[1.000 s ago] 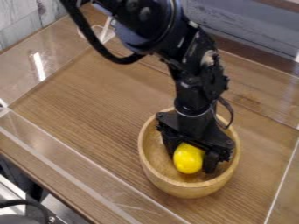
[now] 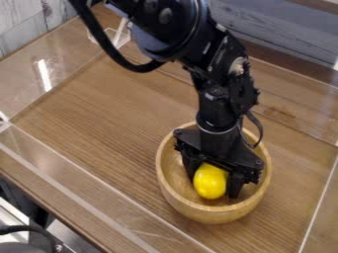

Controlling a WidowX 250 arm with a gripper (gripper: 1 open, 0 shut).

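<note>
A yellow, rounded object (image 2: 211,183) lies inside a wooden bowl (image 2: 175,195) in the lower right middle of the camera view. The black gripper (image 2: 219,166) reaches down from the top into the bowl, its fingers around and just over the yellow object. The fingers partly hide the object, and whether they press on it is unclear.
The wooden tabletop (image 2: 93,128) is clear to the left of the bowl and behind it. A pale wall runs along the back. A dark cable shows at the lower left edge.
The gripper and the yellow object have shifted very slightly; the bowl stays in place.
</note>
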